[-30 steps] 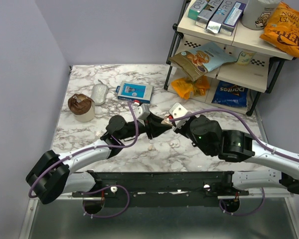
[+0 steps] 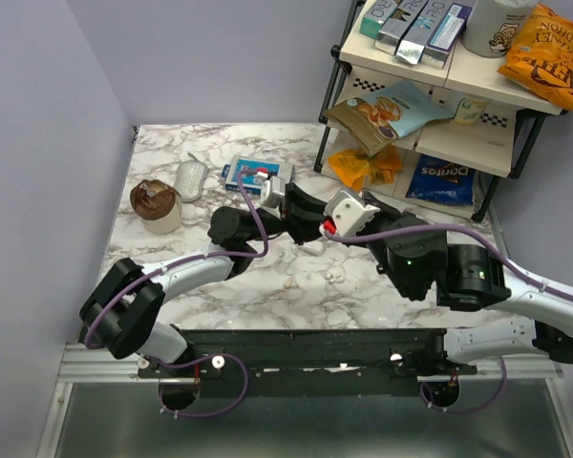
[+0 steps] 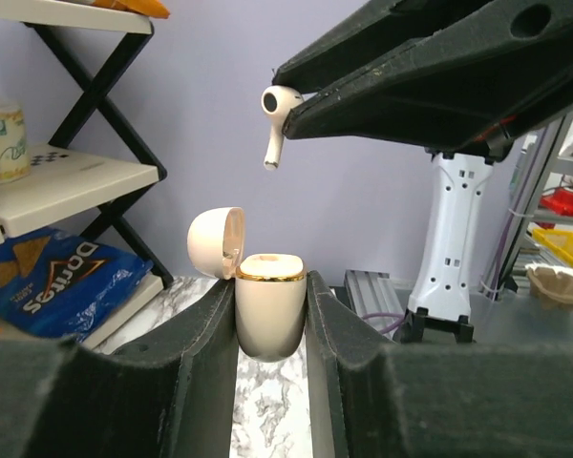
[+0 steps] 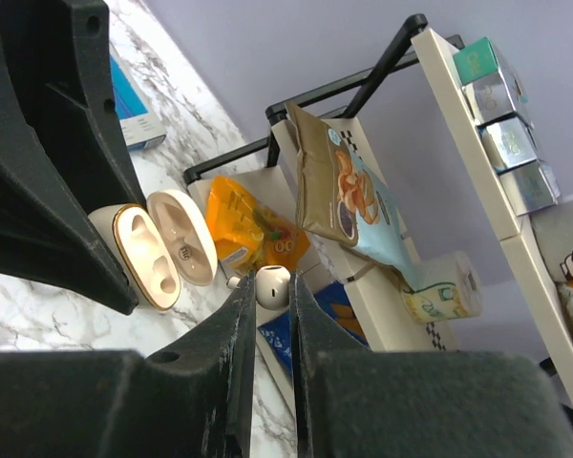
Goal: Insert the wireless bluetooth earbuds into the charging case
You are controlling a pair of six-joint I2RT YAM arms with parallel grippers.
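The cream charging case (image 3: pixel 271 315) with a gold rim is pinched between my left gripper's fingers, its lid (image 3: pixel 216 242) swung open. In the right wrist view the case's two hollows (image 4: pixel 147 254) face me and look empty. A single cream earbud (image 3: pixel 281 113) hangs stem down from the tips of my right gripper, above the case and clear of it. The same earbud (image 4: pixel 272 286) shows between the right fingertips in the right wrist view. From above, my left gripper (image 2: pixel 315 218) and the right gripper (image 2: pixel 336 229) meet over the table, hiding case and earbud.
A shelf rack (image 2: pixel 477 143) with snack bags and boxes stands at the back right. On the table lie a blue-and-white box (image 2: pixel 258 175), a silvery pouch (image 2: pixel 190 178) and a brown-topped container (image 2: pixel 157 206). The front middle of the table is mostly clear.
The left arm has shifted up and to the right in the top view, partly covering the blue-and-white box. The right arm has moved slightly, and both grippers remain close together.
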